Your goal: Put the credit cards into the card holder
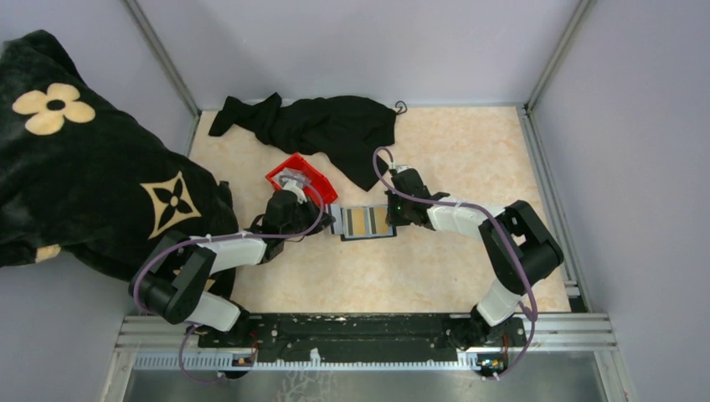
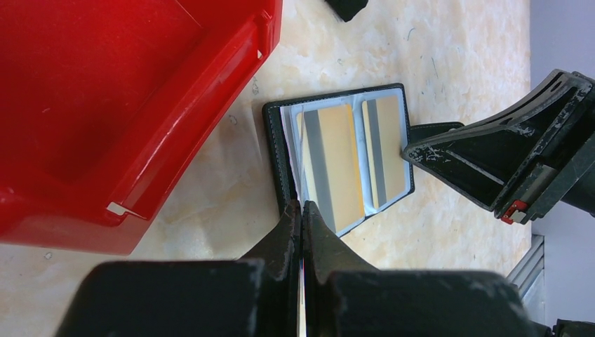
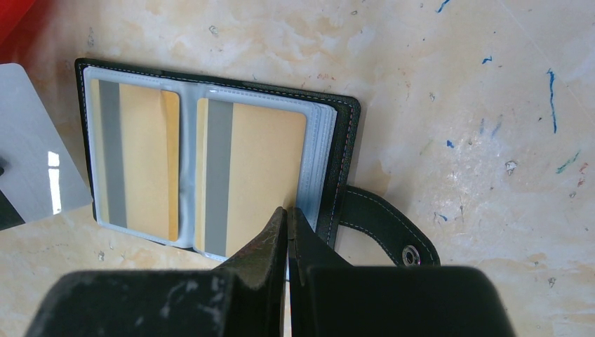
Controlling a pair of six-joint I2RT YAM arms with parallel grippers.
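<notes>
The open black card holder (image 1: 368, 222) lies mid-table, with tan cards (image 3: 259, 161) in its clear sleeves. My left gripper is shut on a thin card, seen edge-on in the left wrist view and as a silver card (image 3: 31, 140) at the left of the right wrist view, beside the holder's left end. My right gripper is shut at the holder's right sleeve, over the edge of the tan card, with nothing visible between its fingers.
A red tray (image 1: 322, 180) sits behind-left of the holder. A black cloth (image 1: 326, 126) lies along the back, and a large patterned cushion (image 1: 100, 151) fills the left side. The table in front and back right is clear.
</notes>
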